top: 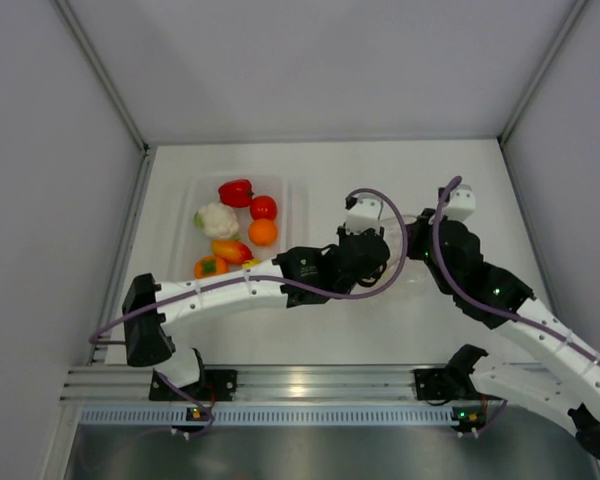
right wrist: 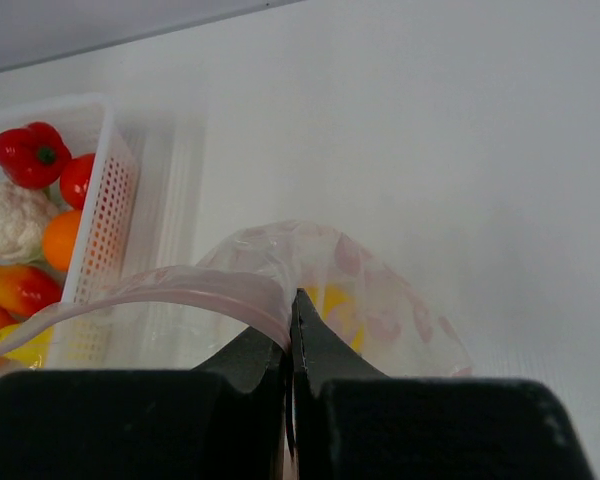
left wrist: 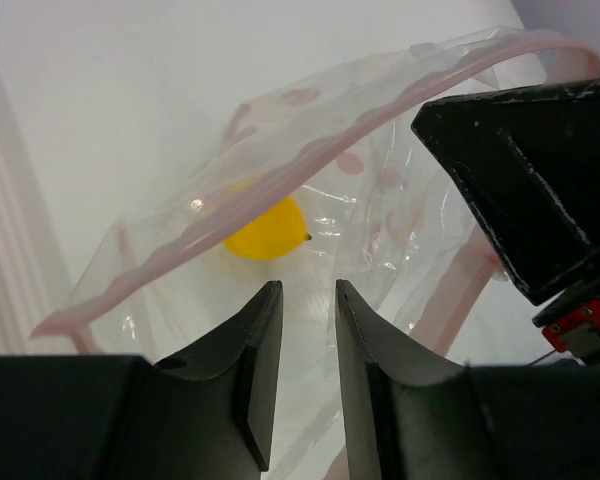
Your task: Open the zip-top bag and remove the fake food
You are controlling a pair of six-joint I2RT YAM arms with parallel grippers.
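Note:
The clear zip top bag (top: pixel 405 285) with pink seal stands open, a yellow fake food (left wrist: pixel 265 230) inside. My right gripper is shut on the bag's rim, holding it up. My left gripper hangs just over the bag's opening, close beside the right one, its fingertips a small gap apart with nothing seen between them. In the top view the left gripper and arm hide much of the bag.
A white perforated basket (top: pixel 188 240) at the left holds a red pepper, tomato, cauliflower, orange and other fake produce. The floor behind the bag is clear, with walls around the workspace.

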